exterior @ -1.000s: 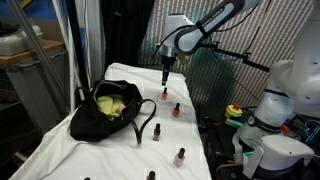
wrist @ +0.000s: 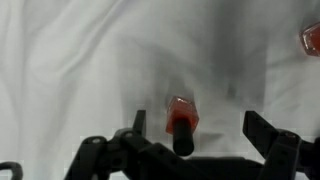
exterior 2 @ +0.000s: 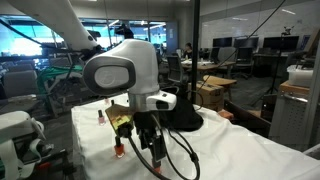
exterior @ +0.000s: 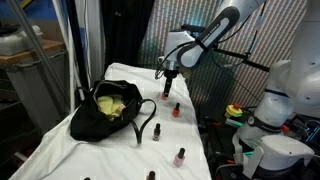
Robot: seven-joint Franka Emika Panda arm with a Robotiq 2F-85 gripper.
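In the wrist view, a small red-orange bottle with a dark cap stands on the white cloth between the fingers of my gripper. The fingers are wide apart, with cloth showing on both sides of the bottle. From exterior view 1, my gripper points down just above that bottle near the far right of the table. A second red-orange bottle stands a little closer to the camera; part of a red one shows at the wrist view's right edge.
A black bag with yellow content lies open left of the bottles. Several more small bottles stand toward the front, among them a dark one and a pinkish one. Bare cloth fills the front left.
My gripper has come down toward the far red-orange bottle over the last second. Bottles and bag stay where they were.
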